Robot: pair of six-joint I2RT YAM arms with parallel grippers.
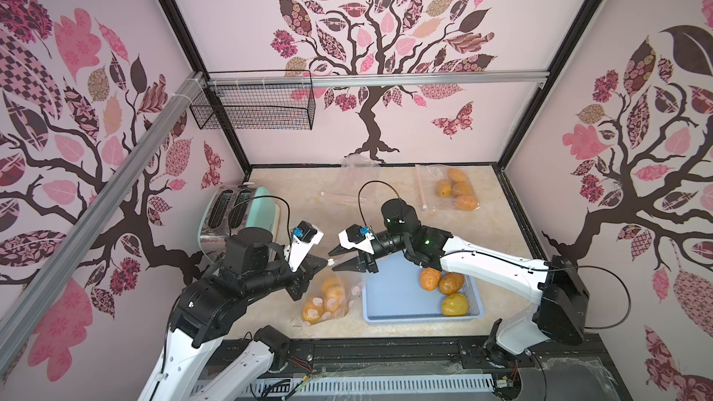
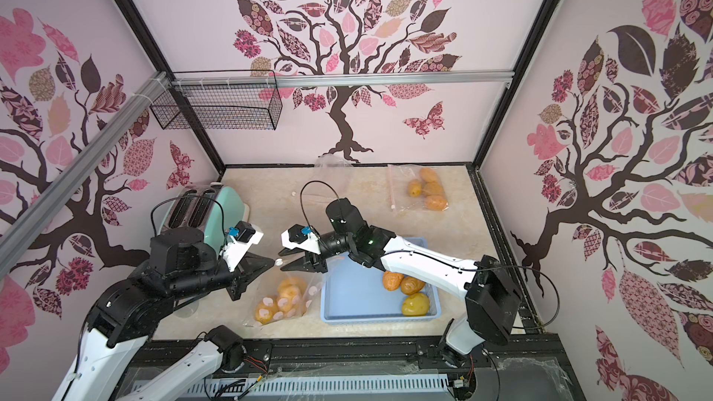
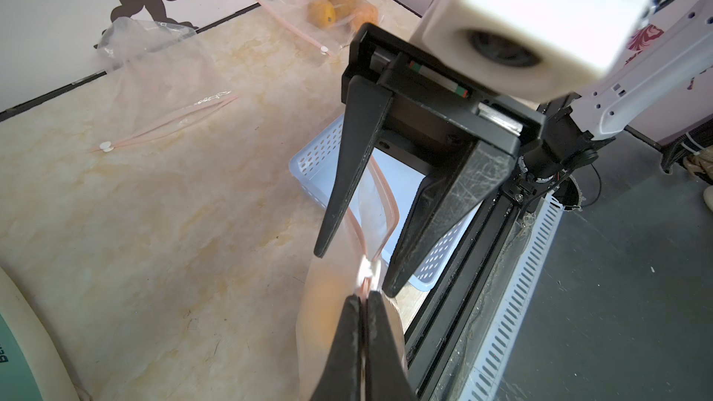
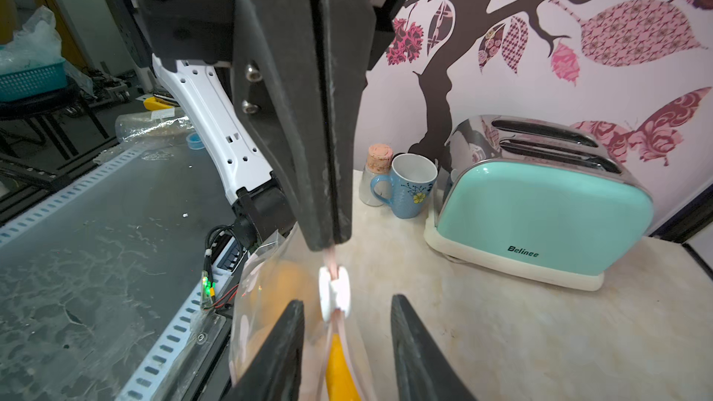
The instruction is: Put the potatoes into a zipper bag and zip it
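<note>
A zipper bag of potatoes (image 1: 324, 300) hangs upright at the front of the table, beside the blue basket. In the left wrist view my left gripper is shut on the bag's pinkish zip edge, just below the white slider (image 3: 367, 270). My right gripper stands open, its fingers either side of the zip and slider; in the right wrist view the slider (image 4: 334, 289) sits above and between its fingertips. The blue basket (image 1: 393, 293) holds several loose potatoes (image 1: 454, 304).
A filled zipper bag (image 1: 460, 189) lies at the back right, an empty bag (image 1: 350, 182) at the back middle. A mint toaster (image 4: 542, 222), a mug (image 4: 412, 189) and a corked jar stand at the left. The back middle of the table is fairly clear.
</note>
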